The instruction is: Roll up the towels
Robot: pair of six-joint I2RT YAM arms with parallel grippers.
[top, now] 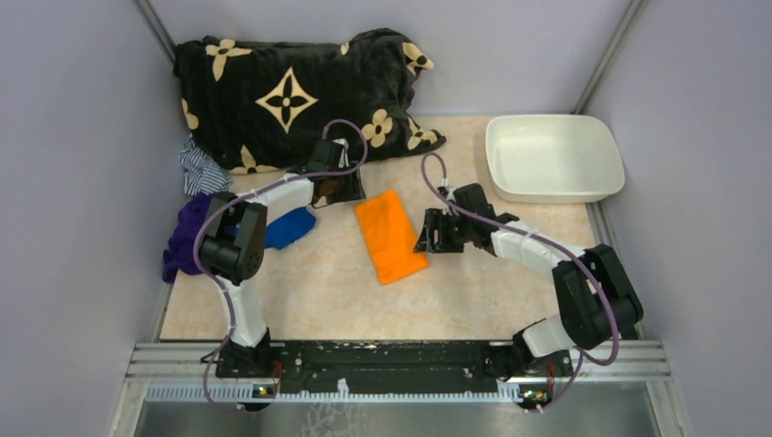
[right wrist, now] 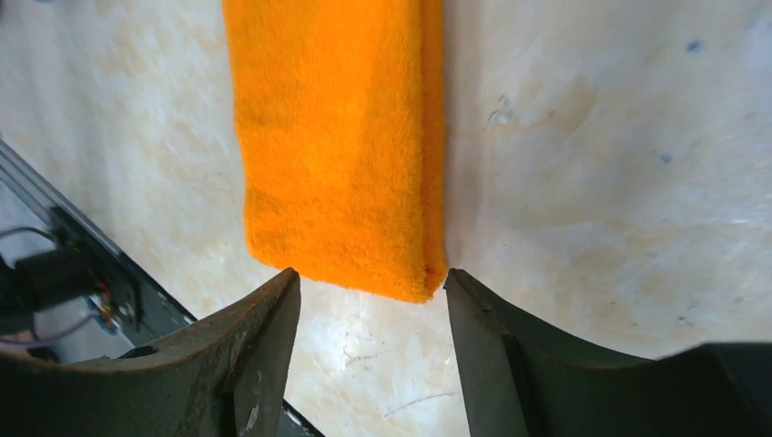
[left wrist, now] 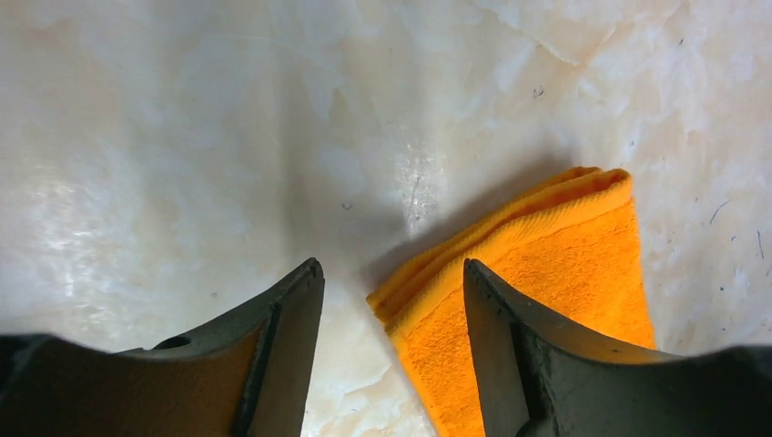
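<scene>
An orange towel (top: 390,238), folded flat, lies lengthwise from back to front in the middle of the table. My left gripper stands open above its back end; in the left wrist view a folded corner lies just beyond the fingers, with nothing held. My right gripper is open over the front end, where the towel's near edge and layered side show in the right wrist view, with nothing gripped.
A blue cloth (top: 290,228), a purple cloth (top: 186,233) and a striped cloth (top: 202,170) lie at left. A black patterned blanket (top: 237,100) fills the back; a white bin (top: 553,159) stands back right. The front table (top: 382,314) is clear.
</scene>
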